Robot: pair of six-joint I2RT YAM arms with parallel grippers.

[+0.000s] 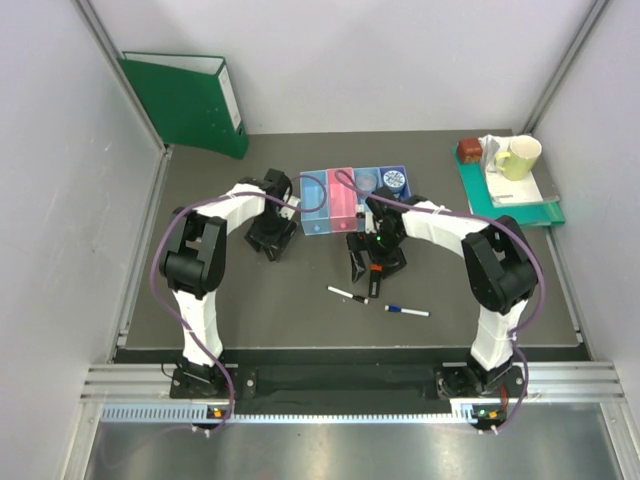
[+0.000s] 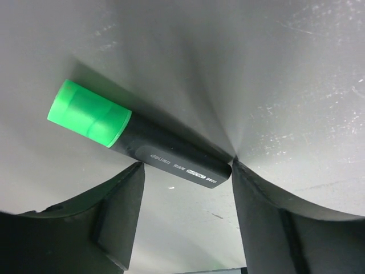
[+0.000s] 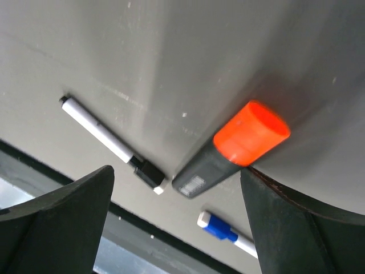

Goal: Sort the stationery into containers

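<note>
A black marker with a green cap (image 2: pixel 91 113) lies on the table under my left gripper. The fingers stand partly open; the marker's plain end is in the gap and close to the right-hand finger (image 2: pixel 256 200). From above, that gripper (image 1: pixel 271 245) hides the marker. My right gripper is open over a black marker with an orange cap (image 3: pixel 251 133), which lies nearer its right-hand finger; whether they touch cannot be told. A slim white pen with a black cap (image 1: pixel 347 294) and a white pen with a blue cap (image 1: pixel 407 311) lie in front.
Blue and pink organiser bins (image 1: pixel 340 200) stand at the back centre, partly behind the right arm. A green binder (image 1: pixel 185 105) is at the back left; a mug (image 1: pixel 518 157) and folders (image 1: pixel 480 190) are at the back right. The table's front left is bare.
</note>
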